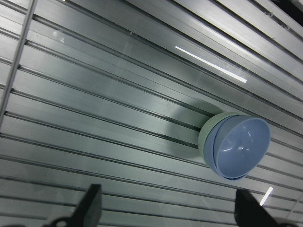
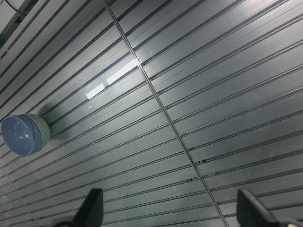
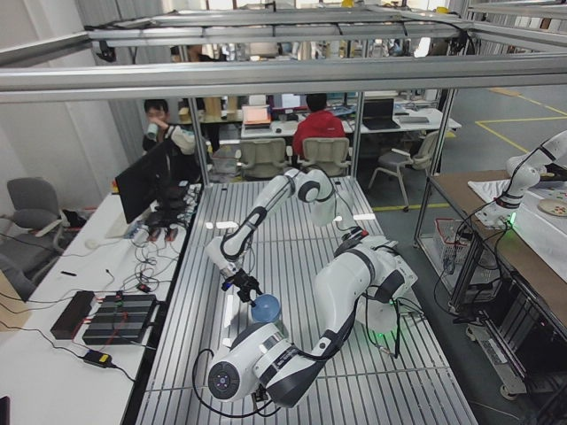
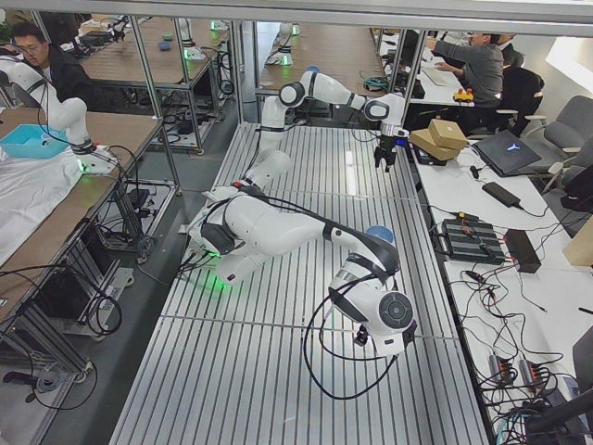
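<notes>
Two blue bowls sit nested in a pale green bowl on the slatted metal table; in the right wrist view the stack (image 2: 19, 135) is at the far left. My left gripper hangs above the table with the stack ahead, right of centre in its view. My right gripper is also over the table, the stack off to one side. Both stand open with nothing between their fingers. In the camera views the near arm partly hides the bowls.
Cables loop on the table beside the near arm. A desk (image 3: 44, 381) with electronics runs along one side, and aluminium posts and a beam frame the table. Much of the tabletop around the bowls is bare.
</notes>
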